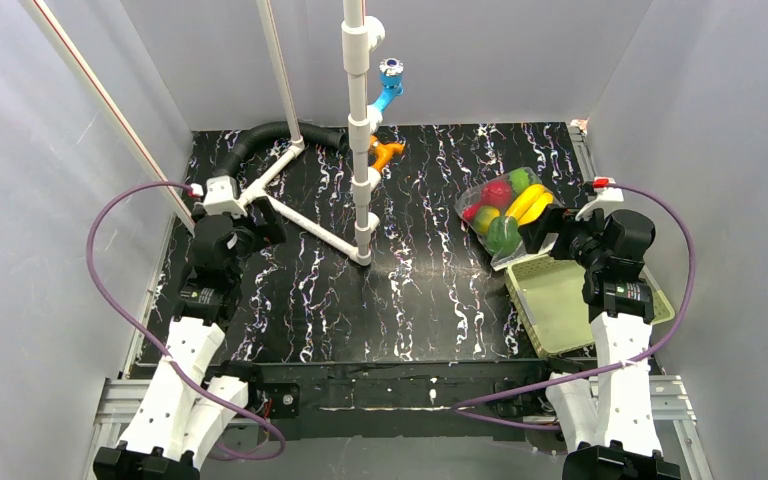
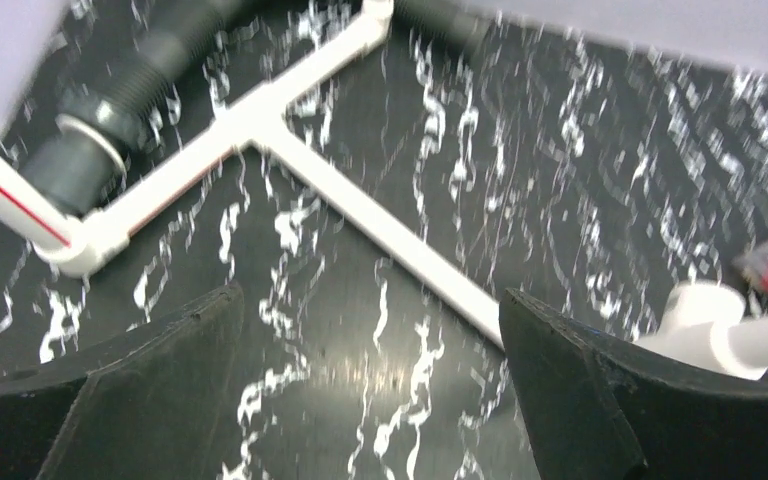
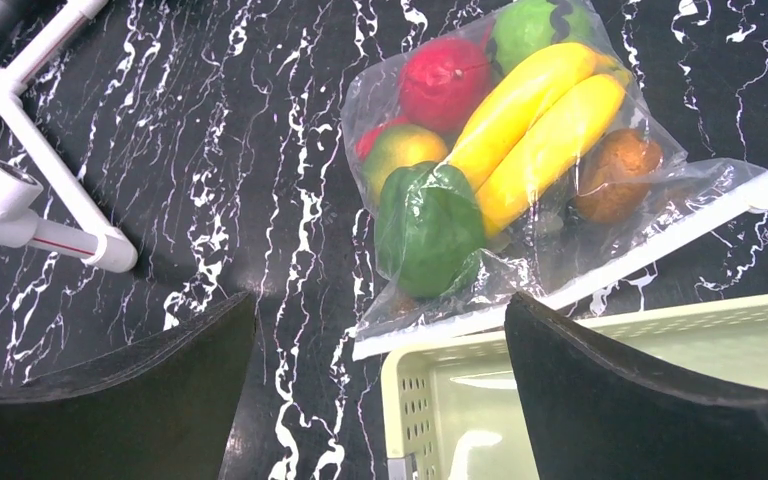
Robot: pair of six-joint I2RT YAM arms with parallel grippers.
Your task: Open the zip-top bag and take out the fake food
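A clear zip top bag [image 1: 508, 215] full of fake food lies on the right side of the table. In the right wrist view, yellow bananas [image 3: 540, 130], a green pepper [image 3: 428, 230], a red fruit [image 3: 445, 85] and a brown piece [image 3: 617, 175] show through the plastic. The bag's white zip strip [image 3: 650, 255] runs along its near edge and looks closed. My right gripper is open over the bag's near side, with nothing held. Far to the left, my left gripper also stands open and empty, above bare table.
Directly in front of the bag is an empty pale green basket [image 1: 570, 305], its rim close to the zip strip. A white pipe frame [image 1: 358, 150] with blue and orange fittings rises between the arms. Bare table [image 1: 400, 300] lies at the centre.
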